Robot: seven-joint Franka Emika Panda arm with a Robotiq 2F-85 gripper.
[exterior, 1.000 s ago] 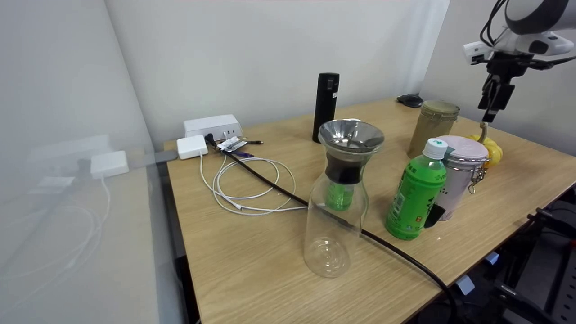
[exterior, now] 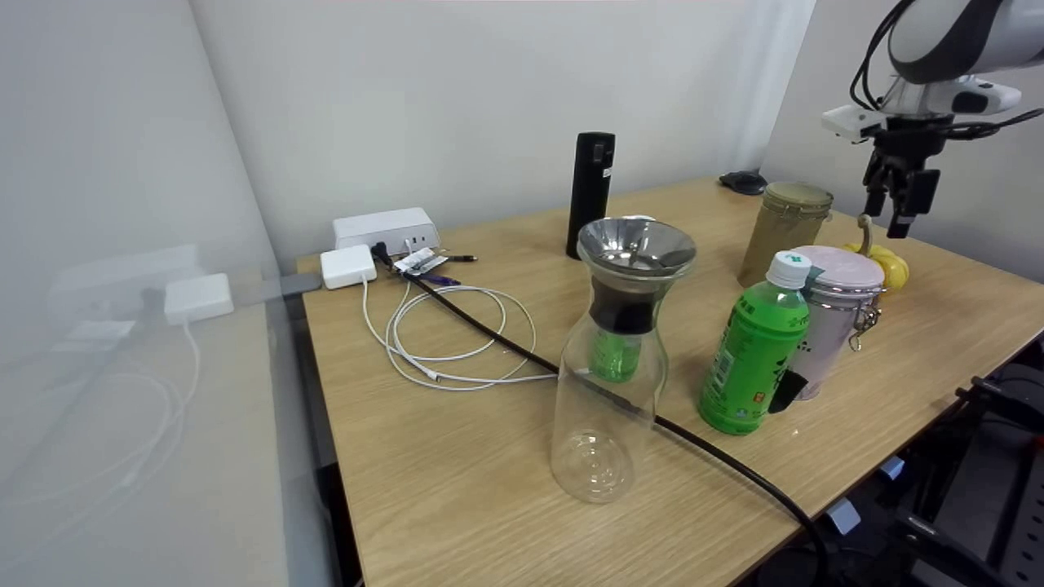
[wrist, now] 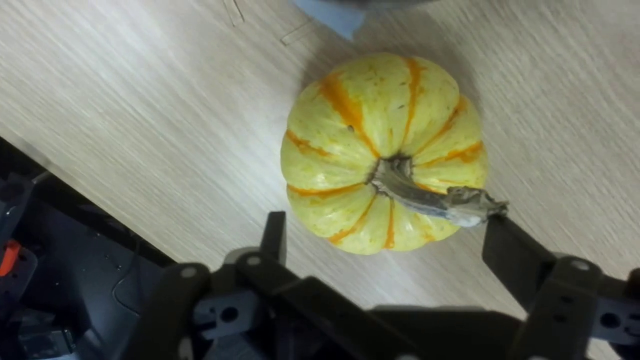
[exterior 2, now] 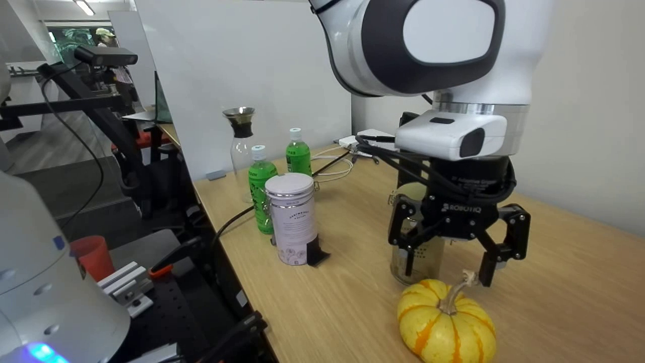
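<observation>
A small yellow pumpkin [exterior 2: 446,326] with orange stripes rests upright on the table. Its curved stem [wrist: 423,195] leans to the right in the wrist view. Over the pumpkin hangs my gripper [exterior 2: 447,272], open, its two fingers spread wide apart with nothing held between them. In the wrist view the stem's tip reaches close to the right finger [wrist: 513,258]; whether they touch I cannot tell. From the first exterior view, the pumpkin [exterior: 891,268] is partly hidden behind the pink canister, with the gripper [exterior: 886,217] just above it.
A pink canister [exterior 2: 293,218] and green bottle [exterior: 754,357] stand near the front edge. An olive canister [exterior: 783,230] is close behind the gripper. Further left are a glass carafe [exterior: 602,430] and a black cable [exterior: 724,458]. Bare table lies right of the pumpkin.
The arm has shifted slightly left and the gripper has turned, so both fingers now show apart. The pumpkin's stem tip sits a little further left than before.
</observation>
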